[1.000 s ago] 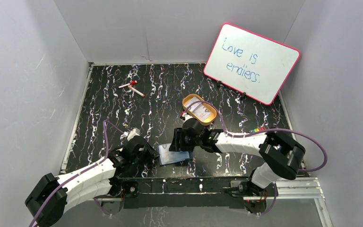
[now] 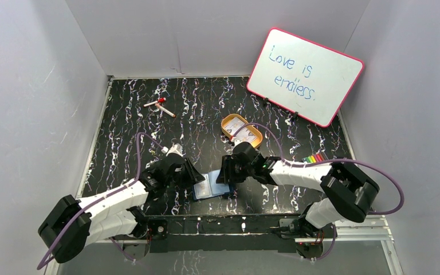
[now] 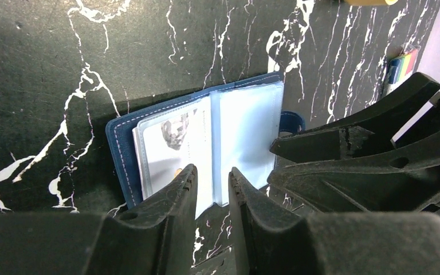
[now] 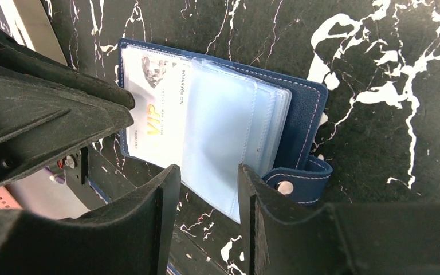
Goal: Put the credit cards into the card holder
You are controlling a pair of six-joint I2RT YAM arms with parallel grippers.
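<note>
The blue card holder (image 2: 205, 195) lies spread on the table below both grippers. In the left wrist view, a white card (image 3: 190, 154) with a grey picture sits on its left side, beside a clear sleeve page (image 3: 246, 132). From the right, the same card (image 4: 156, 109) shows "VIP" lettering, with the clear sleeve (image 4: 217, 126) next to it. Over the card side, my left gripper is parted a little, nothing seen between its fingers. My right gripper stands open over the sleeve page, its fingers empty.
Behind the holder, a yellow tray (image 2: 255, 141) contains cards. Pens (image 2: 160, 106) lie at the back left, coloured markers (image 2: 315, 158) at the right. A whiteboard (image 2: 306, 75) stands at the back right. Both grippers are close together.
A holder page that lay flat a second ago has opened out, showing the sleeve on the right. My left gripper has moved right, over the holder; the right one has shifted slightly right.
</note>
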